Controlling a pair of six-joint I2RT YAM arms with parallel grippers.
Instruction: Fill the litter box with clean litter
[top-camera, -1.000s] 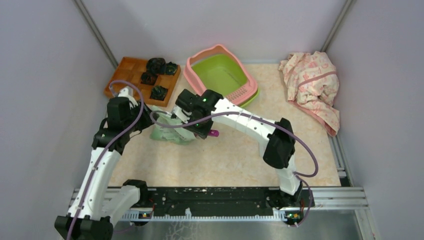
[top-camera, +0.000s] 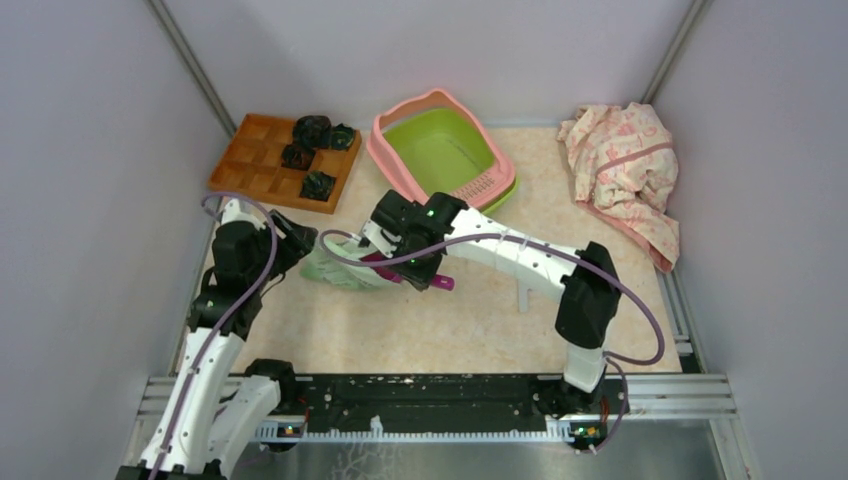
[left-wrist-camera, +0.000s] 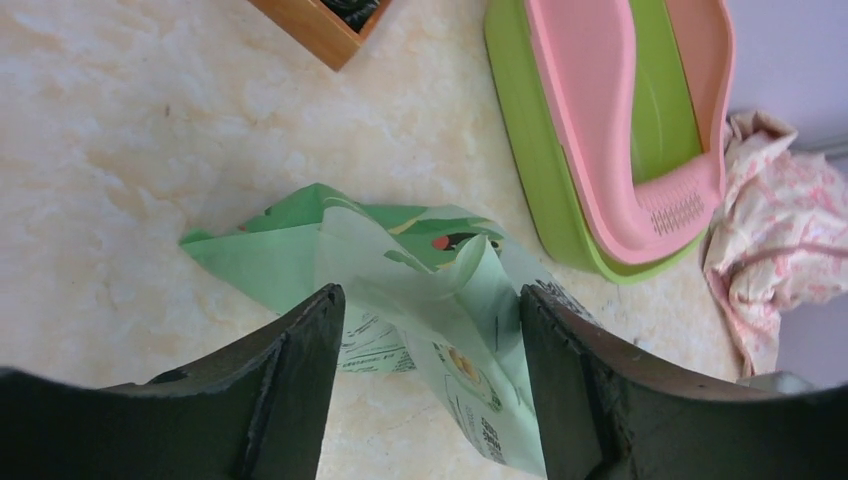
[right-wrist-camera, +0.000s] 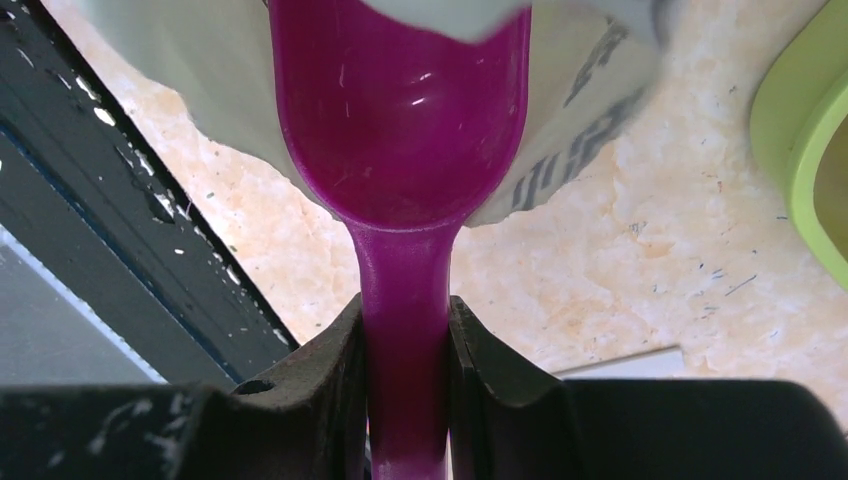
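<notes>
A crumpled light-green litter bag (top-camera: 330, 265) lies at the middle left of the table. My left gripper has fingers around the upper folds of that bag (left-wrist-camera: 465, 360), which appear pinched at the right finger. My right gripper is shut on the handle of a magenta scoop (right-wrist-camera: 400, 140), whose head is at the bag's opening and partly covered by it. The pink-rimmed green litter box (top-camera: 440, 150) stands at the back centre, its green tray looking empty.
A wooden divided tray (top-camera: 250, 160) with several dark bundles sits at the back left. A patterned cloth (top-camera: 620, 170) lies at the right. The front right of the table is mostly clear beneath my right arm.
My right gripper has moved right and toward the front with the scoop, showing more of it. The left gripper has shifted slightly right and toward the front.
</notes>
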